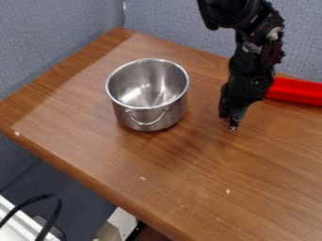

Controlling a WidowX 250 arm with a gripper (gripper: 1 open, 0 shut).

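Note:
A shiny steel pot (147,92) with a wire handle stands on the wooden table (176,188), left of centre. To its right, my black gripper (233,118) reaches down close to the tabletop, with a clear gap between it and the pot. It looks shut, and I see nothing held in it, though its dark fingertips are hard to make out.
A red elongated object (297,90) lies along the back right, behind the gripper. Grey padded walls border the back and left. The front and right of the table are otherwise clear. Cables and pale items lie off the table at the lower left.

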